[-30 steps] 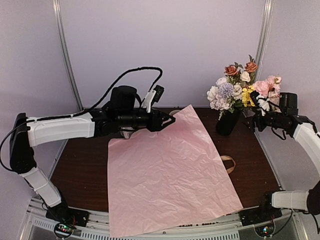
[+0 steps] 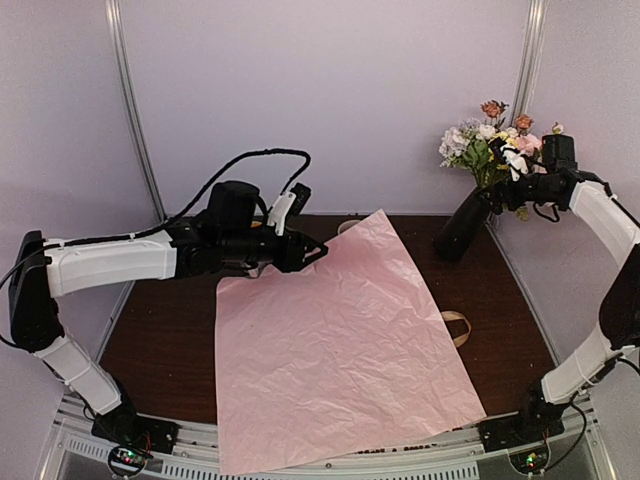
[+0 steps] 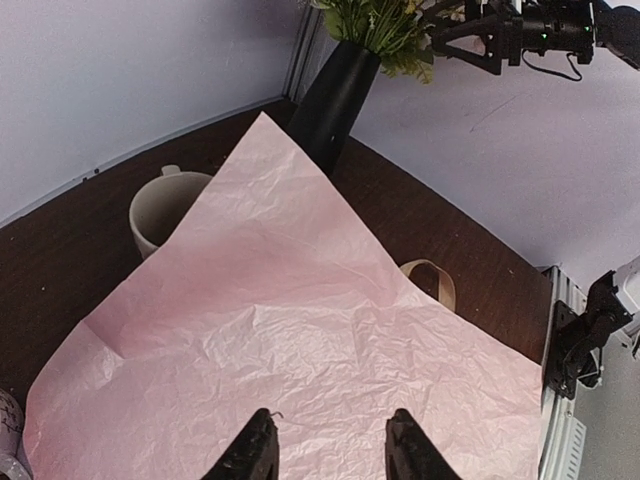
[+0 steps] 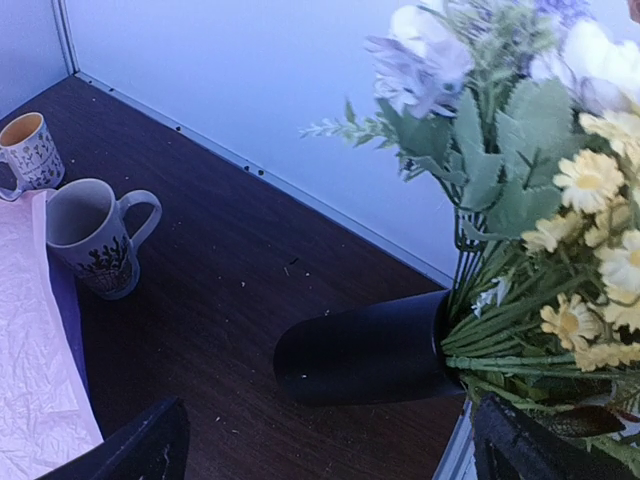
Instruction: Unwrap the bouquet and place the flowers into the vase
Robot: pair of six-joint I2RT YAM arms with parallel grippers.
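The black vase (image 2: 461,230) is at the back right of the table with a steep lean to the right. The flowers (image 2: 470,145) are in it, their stems (image 4: 475,325) entering its mouth in the right wrist view. Close by the bouquet, near the vase's mouth, is my right gripper (image 2: 497,178), its fingers spread wide; nothing is gripped between them. Over the pink paper's far edge hovers my left gripper (image 2: 318,252). In the left wrist view its two fingertips (image 3: 262,440) are apart, with only paper below.
Pink wrapping paper (image 2: 340,350) covers the middle of the table. Partly behind it are a grey mug (image 4: 100,235) and a patterned cup (image 4: 35,150). A tan ribbon loop (image 2: 459,327) shows at its right edge. Bare wood lies around the vase.
My right gripper has moved up and slightly left. The bouquet has shifted right and back, and the vase now leans right. The left gripper has drawn back a little to the left.
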